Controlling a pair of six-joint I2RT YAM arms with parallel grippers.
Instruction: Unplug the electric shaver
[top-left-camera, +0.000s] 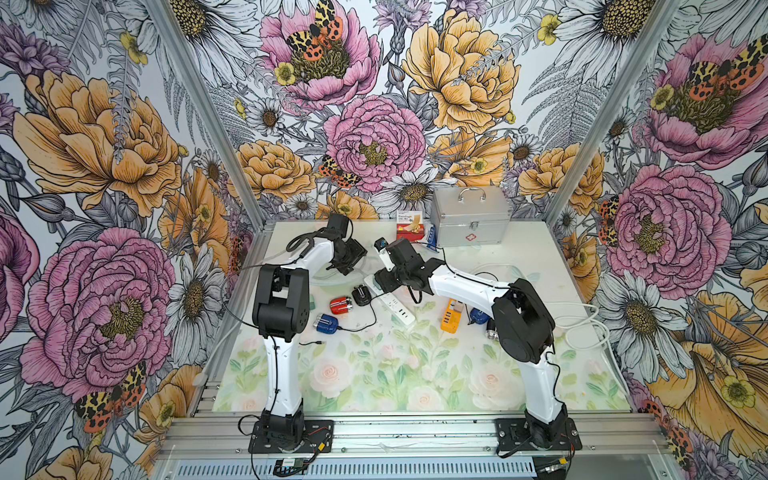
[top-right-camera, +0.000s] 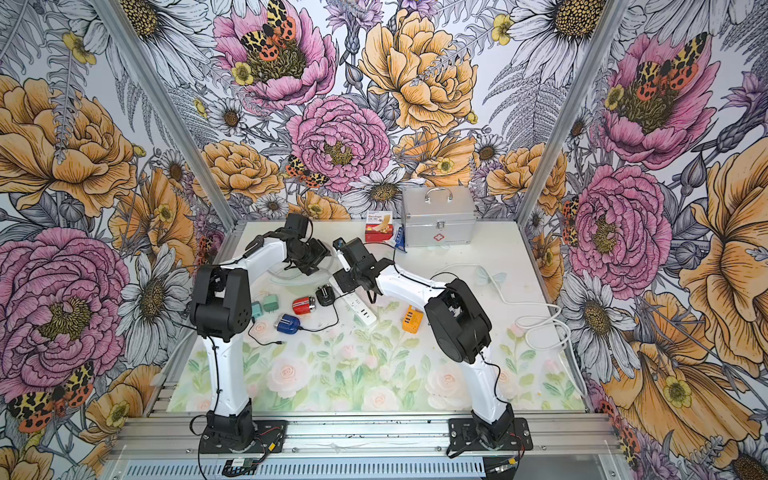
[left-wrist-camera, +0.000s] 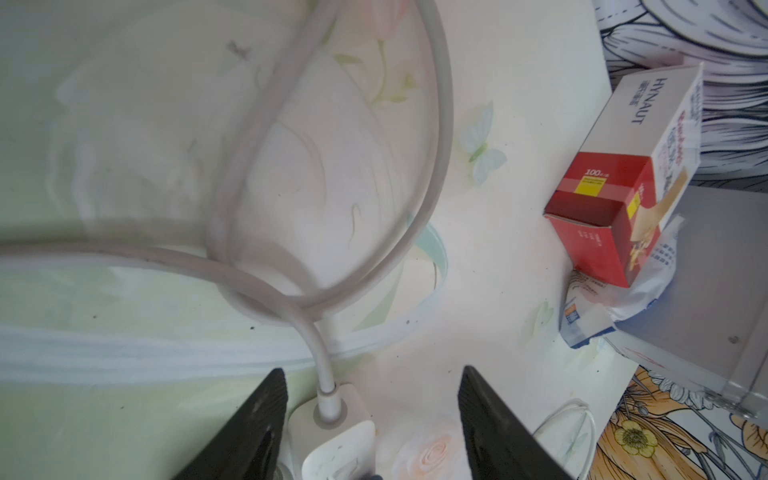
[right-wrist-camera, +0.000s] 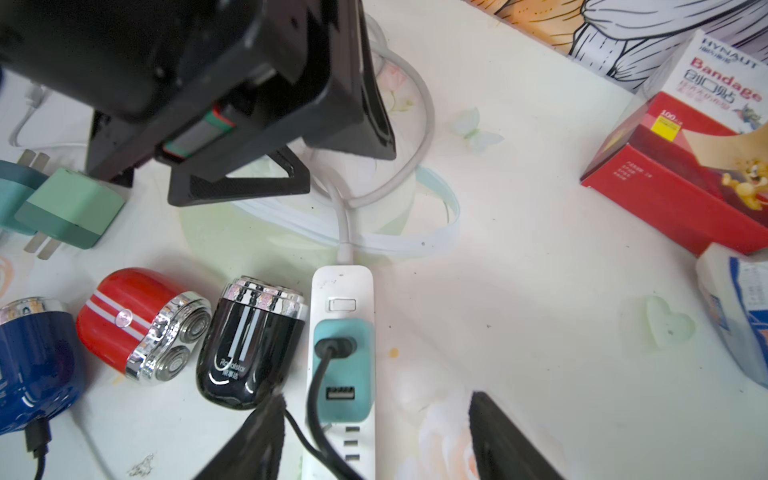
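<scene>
A white power strip (right-wrist-camera: 342, 292) lies on the table, a teal adapter (right-wrist-camera: 348, 400) seated in it. The black plug (right-wrist-camera: 334, 347) in the adapter's top trails a black cord. Left of the strip lie a black shaver (right-wrist-camera: 249, 344), a red shaver (right-wrist-camera: 144, 320) and a blue shaver (right-wrist-camera: 40, 364). Which one the plugged cord serves cannot be traced fully. My right gripper is open above the adapter, fingers either side in view, nothing between. My left gripper is open above the strip's cable end (left-wrist-camera: 332, 440), holding nothing.
Two green adapters (top-right-camera: 264, 305) sit at left. A yellow strip (top-left-camera: 451, 316) and another blue shaver (top-left-camera: 478, 316) lie at right. Behind stand the bandage box (right-wrist-camera: 680, 152) and silver case (top-left-camera: 470, 217). The table front is clear. The two grippers are close together.
</scene>
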